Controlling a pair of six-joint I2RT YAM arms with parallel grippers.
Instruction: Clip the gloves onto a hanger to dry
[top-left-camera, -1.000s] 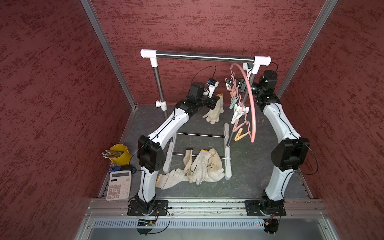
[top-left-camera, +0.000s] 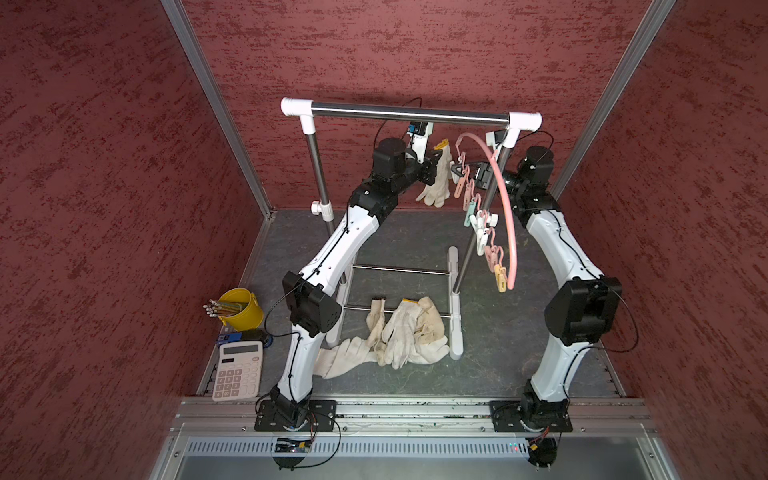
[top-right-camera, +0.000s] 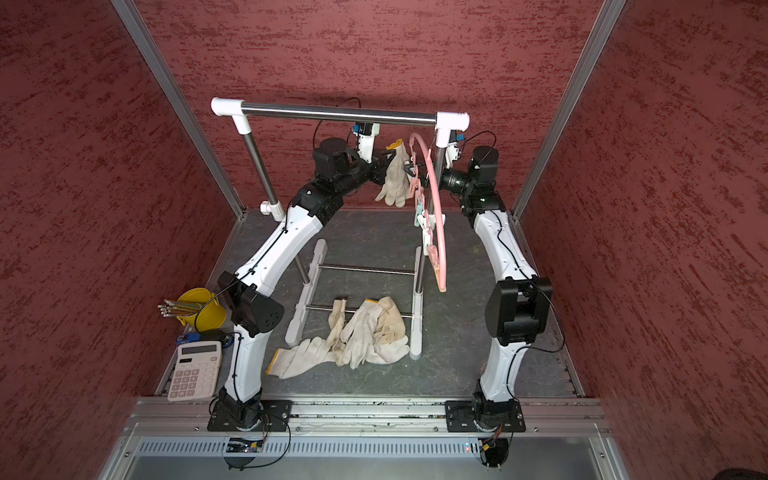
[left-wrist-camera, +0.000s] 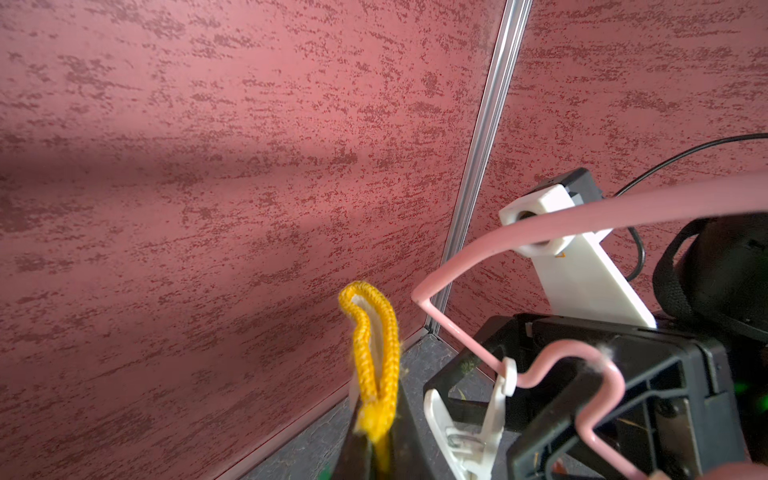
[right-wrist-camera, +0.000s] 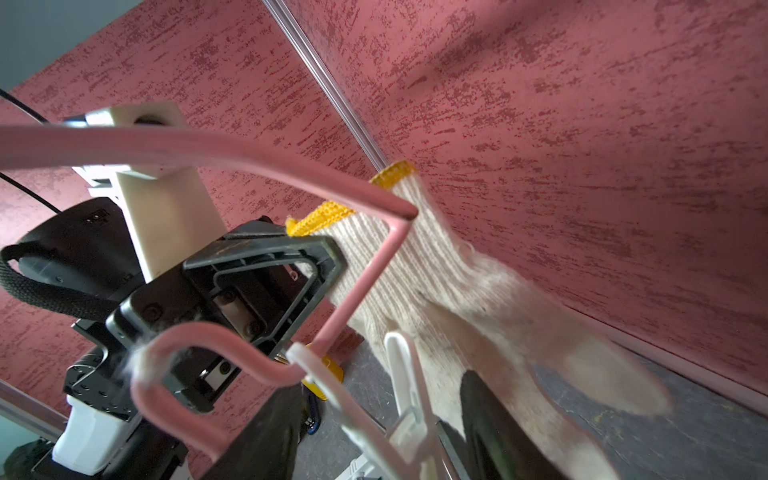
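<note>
A cream glove (top-left-camera: 438, 180) with a yellow cuff (left-wrist-camera: 384, 336) hangs upright from my left gripper (top-left-camera: 434, 160), which is shut on it near the cuff. Just to the right is the pink clip hanger (top-right-camera: 437, 224). In the right wrist view a white clip (right-wrist-camera: 404, 376) sits between the fingers of my right gripper, which stands part open around it; contact is unclear. The glove is beside that clip, apparently behind it from the right wrist.
A steel rack (top-left-camera: 410, 112) frames the workspace. More gloves (top-left-camera: 400, 332) lie at the front middle. A yellow cup (top-left-camera: 244, 316) of tools and a calculator (top-left-camera: 237, 368) stand front left. The floor at front right is clear.
My left gripper has risen with the glove, up beside the hanger's clips. The hanger has swung slightly and its lower clips hang differently. The right arm has shifted slightly.
</note>
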